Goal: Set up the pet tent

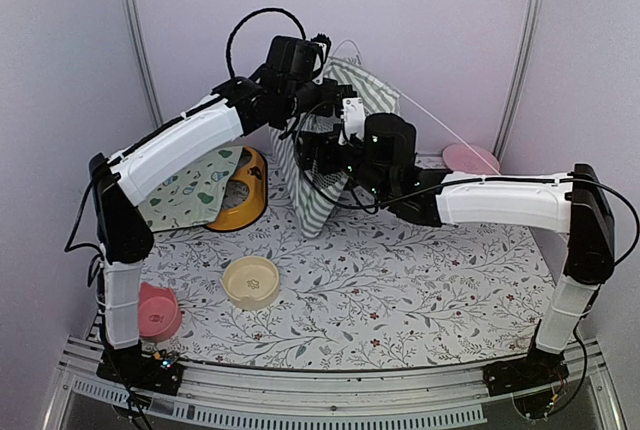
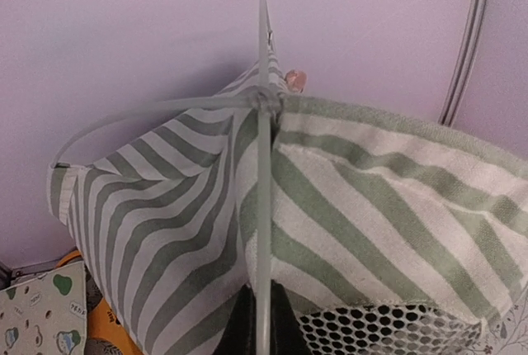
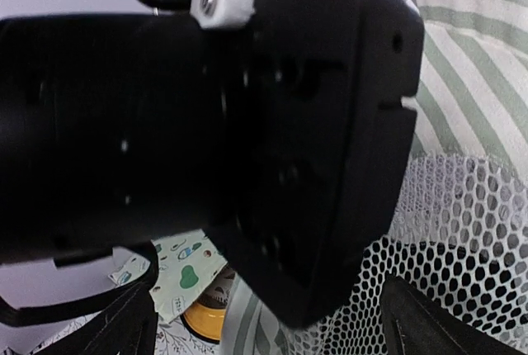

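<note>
The green-and-white striped tent cloth (image 1: 310,195) hangs in the middle at the back, with a mesh panel (image 2: 371,326). Thin pale poles (image 2: 264,173) cross at a knot above it in the left wrist view. My left gripper is shut at the upright pole, high on the tent; whether the pole is between its fingers is hard to tell. My right gripper is open at the mesh side, just below and beside the left arm's wrist, whose black housing fills much of the right wrist view.
A yellow stand (image 1: 245,205) and patterned mat (image 1: 185,195) lie back left. A cream bowl (image 1: 250,282) and a pink bowl (image 1: 158,313) are at the front left, a pink plate (image 1: 470,158) back right. The front middle and right of the table are clear.
</note>
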